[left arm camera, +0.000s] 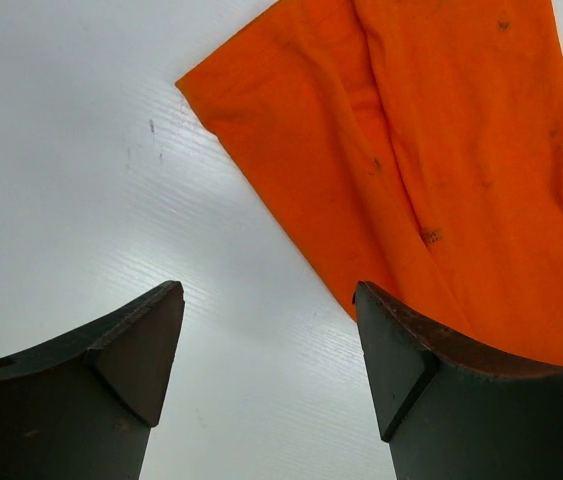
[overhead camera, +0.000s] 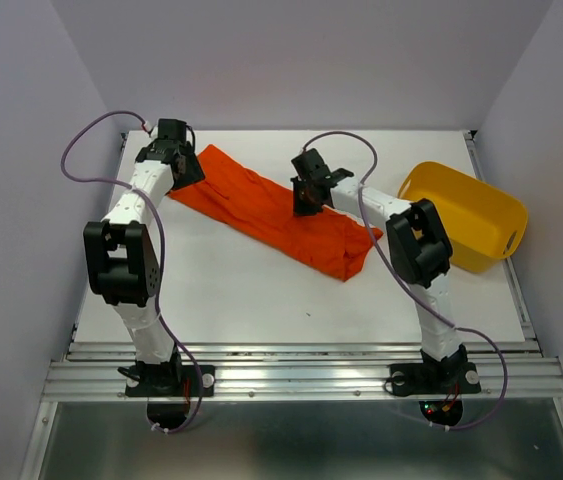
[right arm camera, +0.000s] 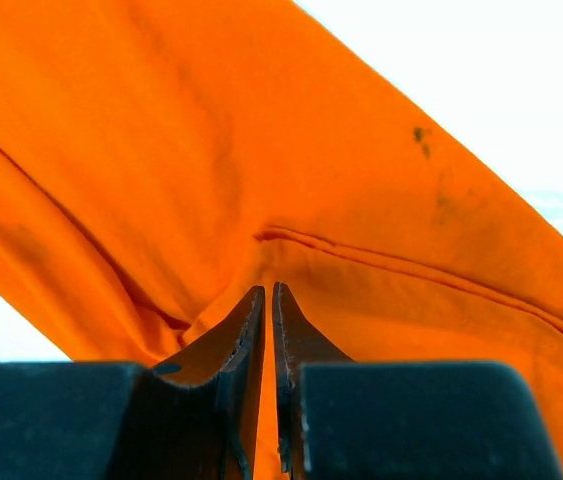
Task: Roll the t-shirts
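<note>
An orange t-shirt (overhead camera: 261, 205), folded into a long strip, lies diagonally across the white table from upper left to lower right. Over its middle, my right gripper (overhead camera: 303, 209) is nearly shut but not holding the cloth; in the right wrist view, orange fabric shows as a sliver between the fingers. A folded edge of the t-shirt (right arm camera: 391, 262) runs just beyond those tips. At the strip's upper-left end, my left gripper (overhead camera: 193, 178) stands open. In the left wrist view its fingers (left arm camera: 151, 345) are wide apart, with bare table between them and the shirt's edge by the right finger.
A yellow bin (overhead camera: 466, 215) stands at the table's right side, behind the right arm. White table (overhead camera: 231, 300) in front of the shirt is clear. Walls close in the left, back and right.
</note>
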